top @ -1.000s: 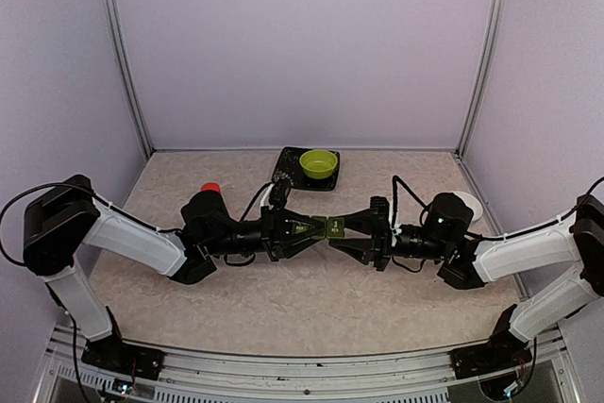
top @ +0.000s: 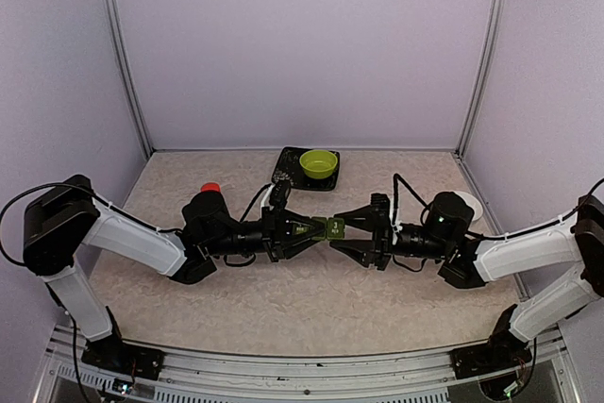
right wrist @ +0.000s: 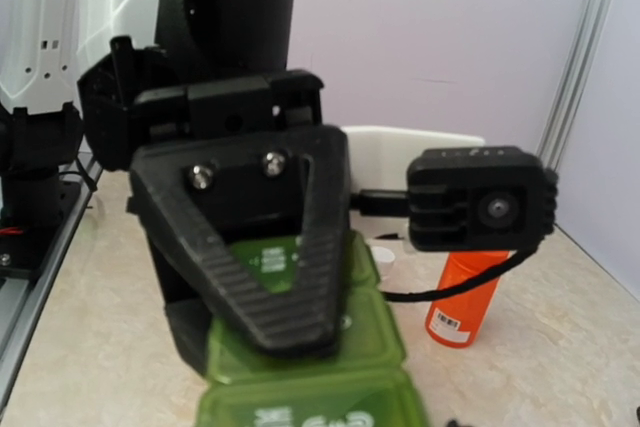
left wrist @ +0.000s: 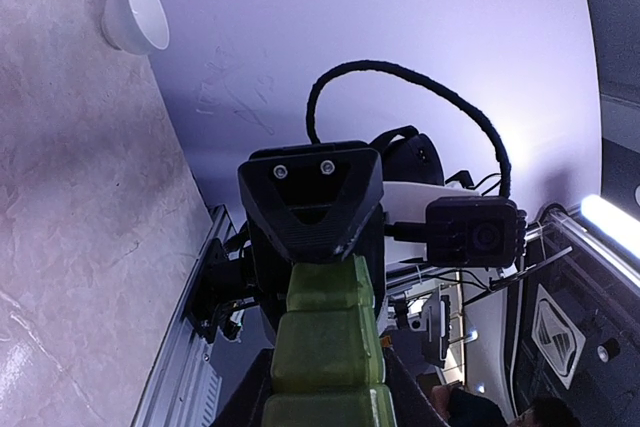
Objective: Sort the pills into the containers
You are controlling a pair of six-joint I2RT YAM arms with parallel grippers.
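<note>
A green translucent pill box with several lidded compartments is held up between the two arms at mid-table. My left gripper is shut on its left end; in the right wrist view a dark finger of that gripper lies across the lids of the box. From the right, my right gripper reaches the other end with its fingers spread apart, the upper one close against the box. In the left wrist view the box runs toward the right gripper. Its contents cannot be made out.
An orange bottle stands behind the left arm. A white bowl is at the right side of the table. At the back, a green bowl sits on a black tray. The front of the table is clear.
The upper finger of my right gripper seems to have shifted up slightly, widening its fingers. The left arm and the pill box look still.
</note>
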